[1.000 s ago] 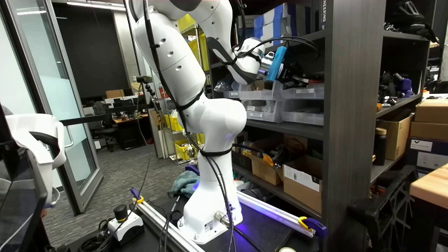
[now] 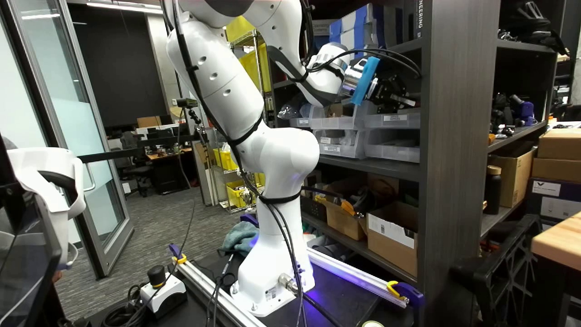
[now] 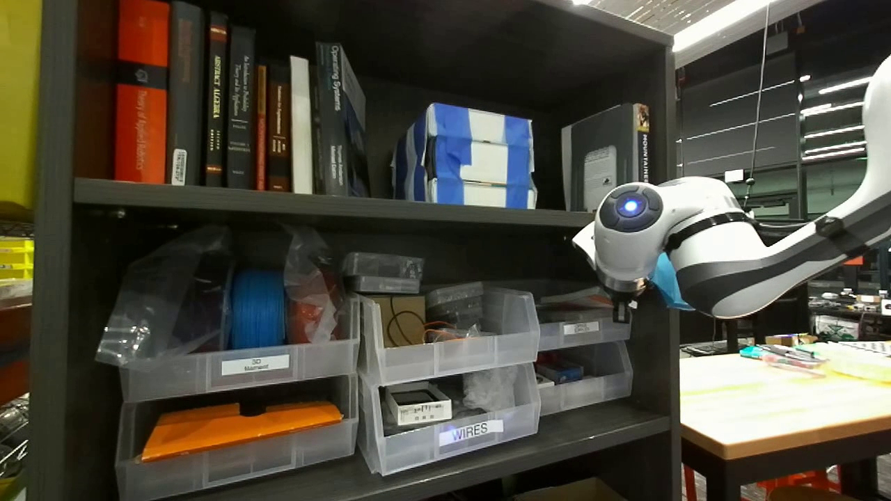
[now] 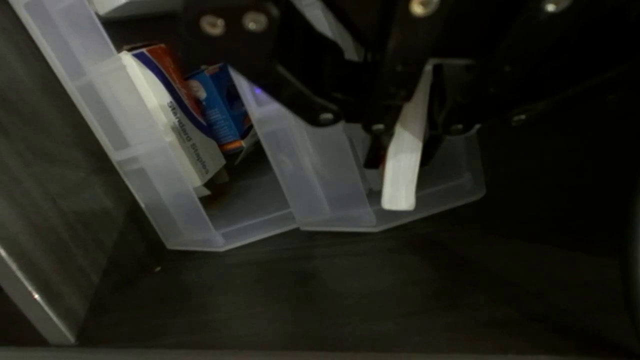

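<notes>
My gripper is shut on a flat white strip (image 4: pixel 403 174), seen in the wrist view, whose lower end sticks out past the fingers. The strip hangs over a clear plastic bin (image 4: pixel 336 198); how far above it I cannot tell. In exterior view 1 the dark gripper (image 2: pixel 400 98) reaches into the shelf just over the upper right-hand bin (image 2: pixel 393 120). From the front, in exterior view 2, the gripper (image 3: pixel 620 310) points down before the small right-hand bin (image 3: pixel 576 330), with the strip not clearly visible.
A box of staples (image 4: pixel 180 129) and a blue box (image 4: pixel 219 108) lie in the neighbouring bin. The upper shelf board (image 3: pixel 376 203) runs above the bins. The shelf's side wall (image 3: pixel 674 334) stands close to the arm. Bare shelf surface (image 4: pixel 336 288) shows in front of the bins.
In exterior view 1 the arm's wrist and gripper have moved a little to the right. The bins stand where they were.
</notes>
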